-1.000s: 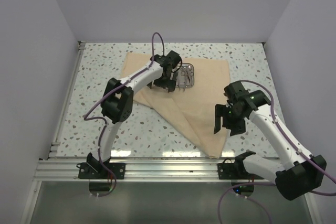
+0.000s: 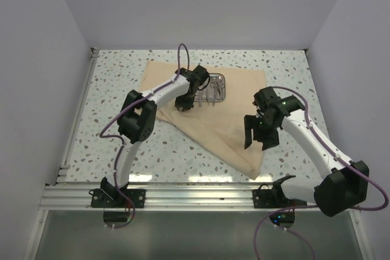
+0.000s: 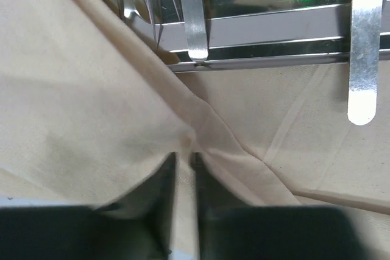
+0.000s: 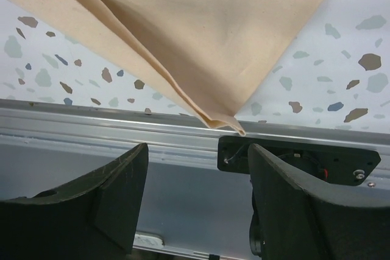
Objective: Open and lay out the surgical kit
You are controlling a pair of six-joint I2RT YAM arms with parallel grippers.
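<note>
The steel instrument tray [image 2: 218, 80] lies on the beige cloth [image 2: 237, 120], instruments in it. My left gripper [image 2: 184, 105] is low over the cloth at the tray's lower-left edge. In the left wrist view its blurred fingertips [image 3: 167, 175] are close together on a cloth fold; whether they hold it is unclear. Metal instruments [image 3: 365, 41] reach over the tray's rim there. My right gripper [image 2: 259, 132] hangs open over the cloth's right part; in the right wrist view the cloth's folded corner [image 4: 225, 120] lies beyond its fingers.
The speckled table [image 2: 109, 156] is bare at the left and along the front. A metal rail [image 2: 183, 190] runs along the front edge, and walls enclose the sides and back.
My left gripper has shifted slightly down and left near the tray's edge. The right gripper has moved up and left, and the cloth's front corner appears shifted right and up.
</note>
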